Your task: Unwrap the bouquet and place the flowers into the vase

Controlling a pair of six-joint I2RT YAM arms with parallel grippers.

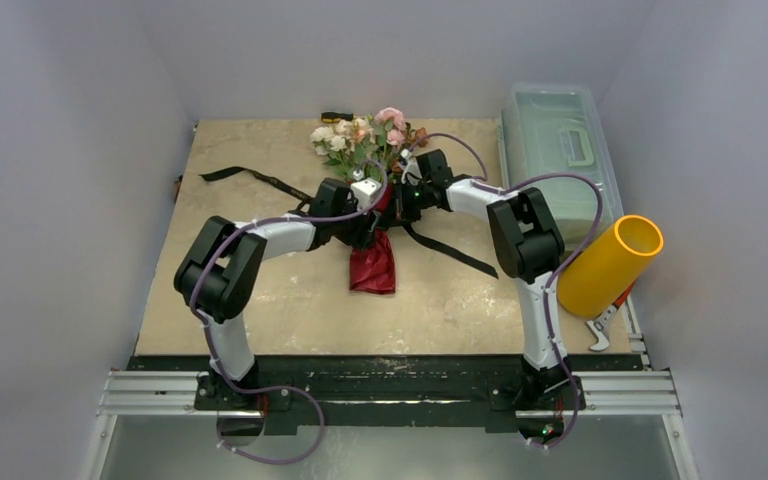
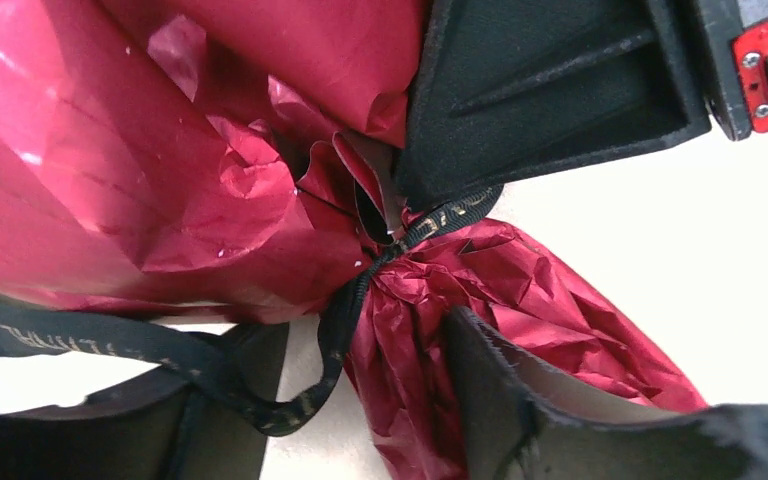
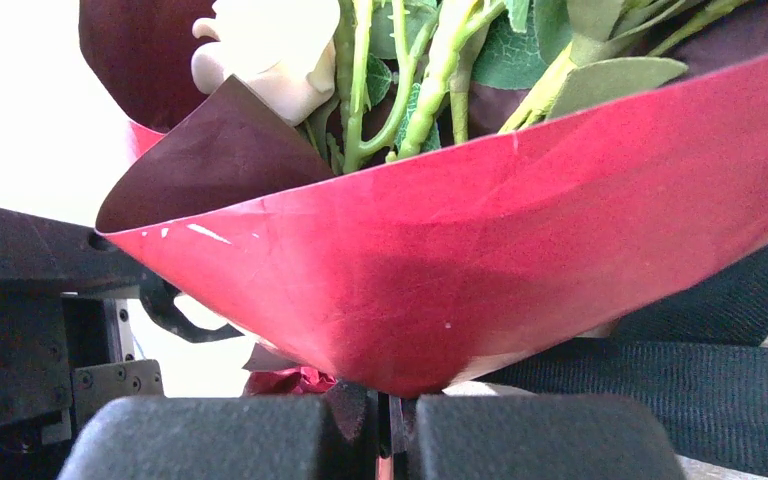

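Observation:
The bouquet's flowers [image 1: 360, 133] lie toward the table's back, with their red wrap [image 1: 372, 272] pointing to the front. Far to the right, the yellow vase [image 1: 600, 278] stands upright. My left gripper is part open around the wrap's gathered neck, where a black ribbon [image 2: 155, 345] is tied. Opposite it, my right gripper is shut against the tie from the right, its fingers [image 3: 550, 435] together below the flared red paper. Whether ribbon or thin paper is pinched there is hidden.
A clear lidded box [image 1: 557, 150] stands at the back right. A wrench [image 1: 602, 328] lies by the vase, and a screwdriver [image 1: 337, 117] behind the flowers. Loose ribbon [image 1: 450, 250] trails right. The front of the table is clear.

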